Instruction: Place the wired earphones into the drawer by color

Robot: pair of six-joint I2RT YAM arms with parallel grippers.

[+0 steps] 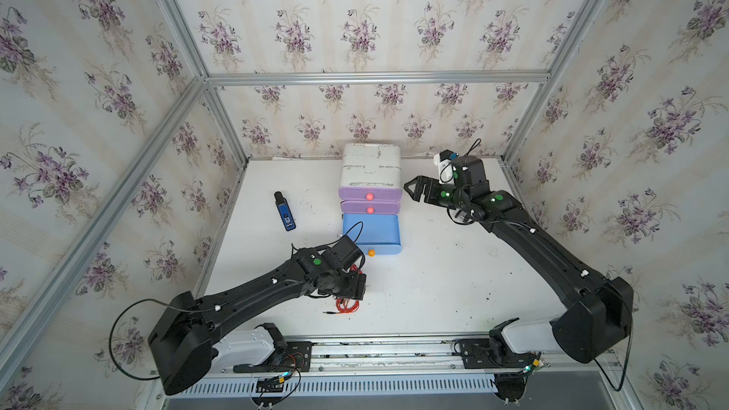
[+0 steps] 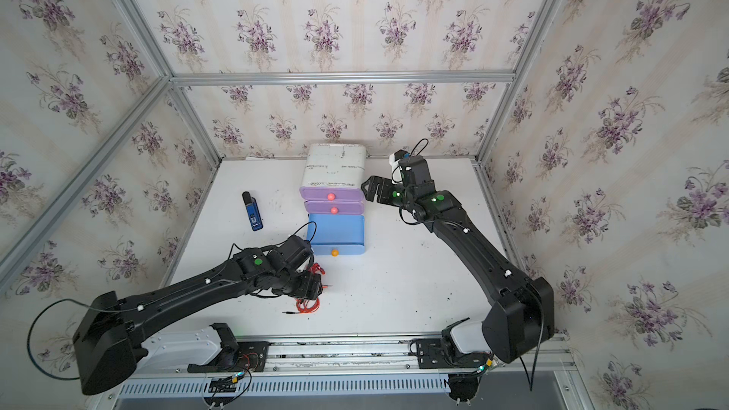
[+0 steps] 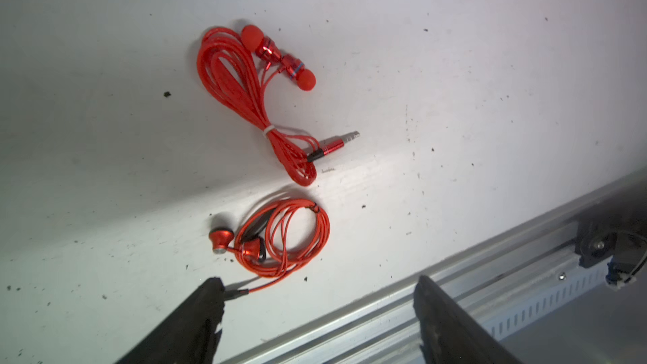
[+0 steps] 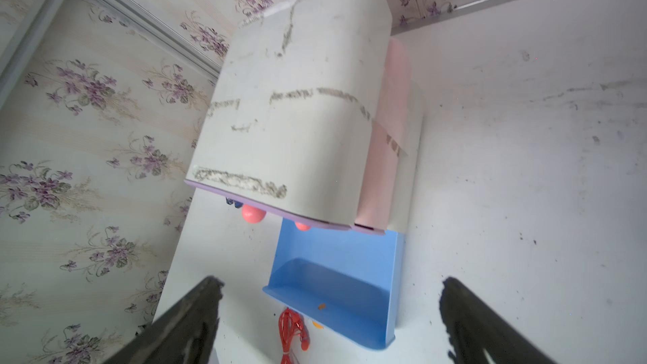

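Two red wired earphones lie at the table's front left, seen below my left gripper: a bundle with a white tie point(image 3: 236, 81) and a round coil point(image 3: 316, 242). My left gripper hangs over them, fingers apart, nothing between. The drawer unit point(image 1: 370, 163) has two purple drawers with pink knobs and a pulled-out blue drawer point(image 1: 371, 227) with an orange knob; no item shows inside it. My right gripper is raised beside the unit's right, open and empty.
A blue and black bottle-like object point(image 1: 285, 212) lies at the back left. The table point(image 2: 410, 273) is clear on the right. The metal rail point(image 3: 397, 303) runs along the front edge.
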